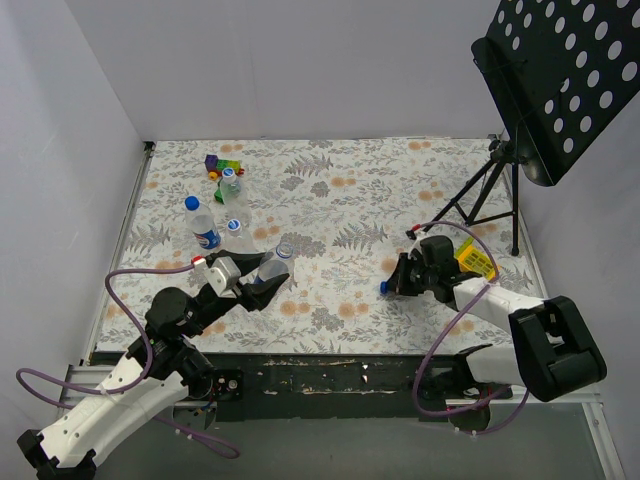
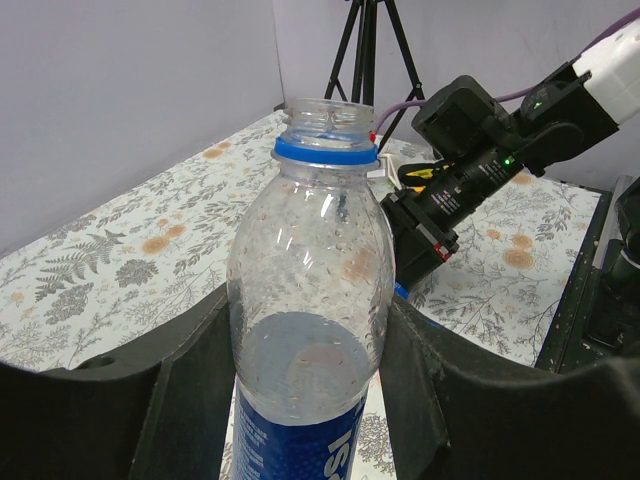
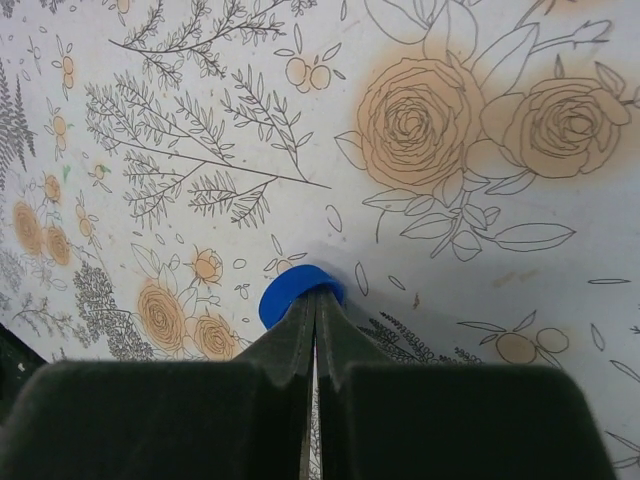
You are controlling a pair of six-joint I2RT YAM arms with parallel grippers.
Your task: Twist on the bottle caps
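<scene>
An uncapped clear bottle (image 2: 308,250) with a blue neck ring and blue label stands upright in the left wrist view. My left gripper is shut around its body. A blue cap (image 3: 283,287) is held by my fingertips just over the tabletop in the right wrist view, its far rim showing as an arc and its near part hidden by them. The right gripper is shut, its two fingers pressed together with the cap's edge between them. From above, the cap (image 1: 384,287) shows just left of the right fingertips.
Several bottles with blue caps stand at the table's left. Colourful toy blocks (image 1: 222,165) lie behind them. A yellow object (image 1: 475,259) and a black tripod stand (image 1: 514,200) are on the right. The table's middle is clear.
</scene>
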